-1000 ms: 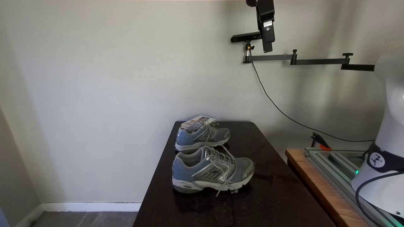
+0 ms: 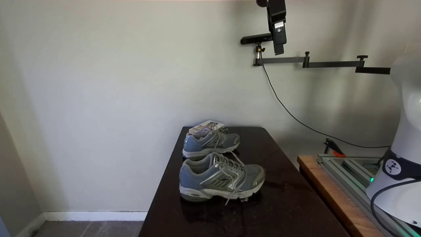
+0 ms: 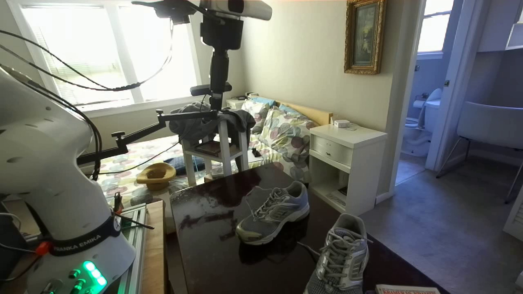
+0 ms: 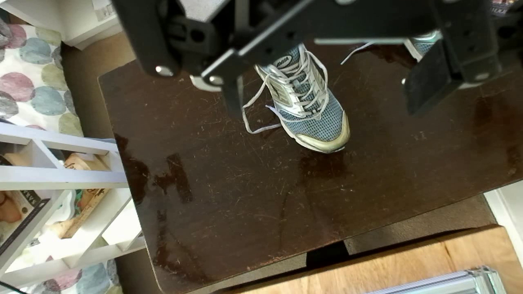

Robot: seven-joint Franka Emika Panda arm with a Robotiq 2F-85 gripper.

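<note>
Two grey-blue running shoes stand upright on a dark table [image 2: 284, 209]. In exterior view 1 the nearer shoe [image 2: 223, 175] has its toe to the right, laces trailing loose; the other shoe [image 2: 211, 143] is behind it. My gripper [image 2: 279, 51] hangs high above the table, well clear of both. In the wrist view its two fingers [image 4: 434, 76] are spread wide, so the gripper is open and holds nothing. One shoe [image 4: 311, 105] appears below, between the fingers, its heel hidden by the gripper body. Only a bit of the second shoe [image 4: 422, 44] shows.
A book or box [image 2: 207, 127] lies at the table's far end, partly behind the far shoe. A black camera arm [image 2: 331, 64] reaches across above the table. A white nightstand [image 3: 365, 137] stands beyond it. The table's robot-side strip is bare.
</note>
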